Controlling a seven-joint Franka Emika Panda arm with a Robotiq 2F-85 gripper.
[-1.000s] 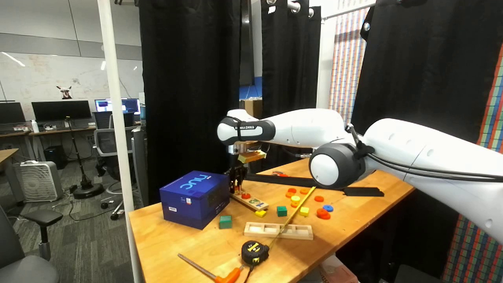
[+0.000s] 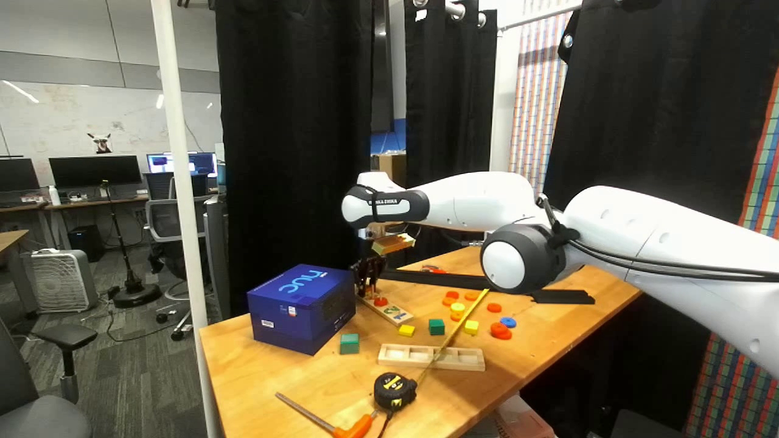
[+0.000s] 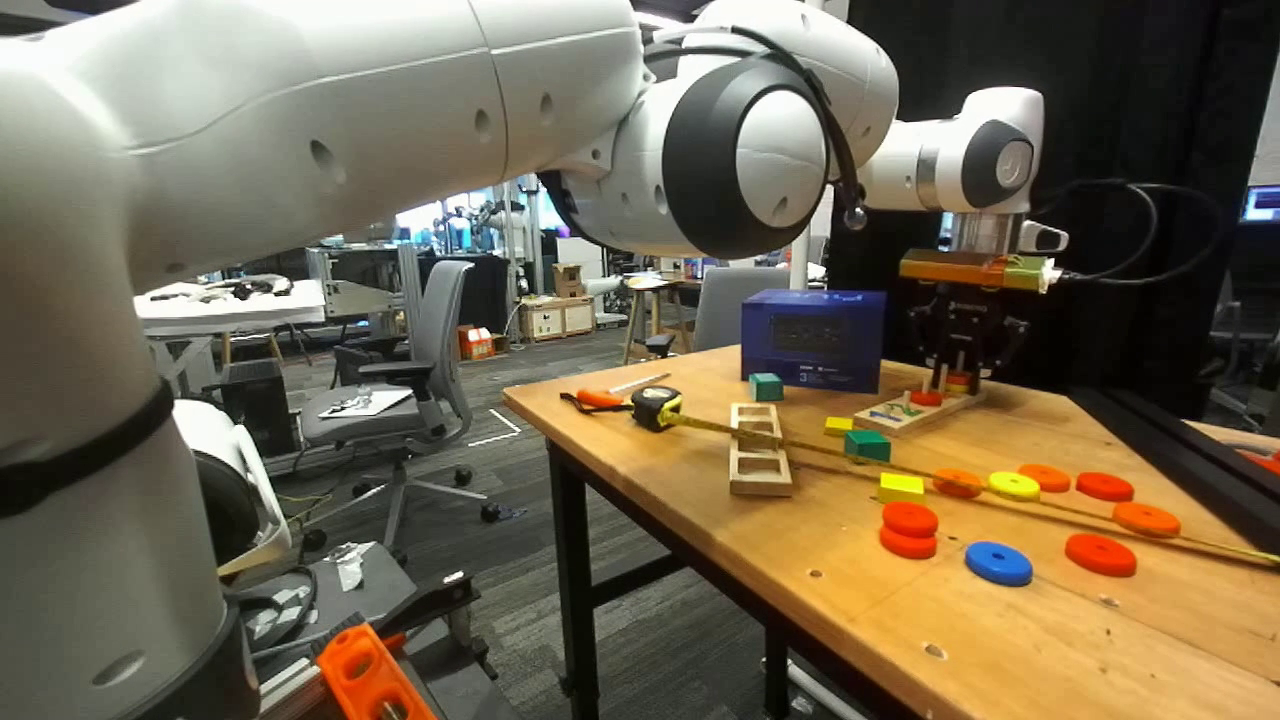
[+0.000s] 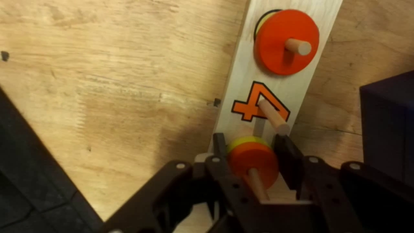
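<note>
In the wrist view my gripper is shut on an orange disc [image 4: 254, 157], one finger on either side. A wooden peg pokes up through the disc, and a yellow edge shows just beneath it. The peg board [image 4: 238, 87] is pale wood, with a printed orange 4 beside a bare, slanting peg [image 4: 274, 116]. Farther along, a red disc [image 4: 285, 40] sits around another peg with a bit of yellow under it. Exterior view 2 has the gripper [image 3: 960, 366] low over the board's far end.
A blue box [image 3: 812, 342] stands close beside the board. Loose discs, such as a blue one [image 3: 998, 563], lie on the table with green and yellow blocks. A tape measure [image 2: 394, 390] has its yellow tape stretched across, near a wooden tray [image 2: 431, 357].
The arm's wrist has shifted slightly right and down in exterior view 1. The board's near end lies a little farther left, and the yellow block beside it has moved slightly right.
</note>
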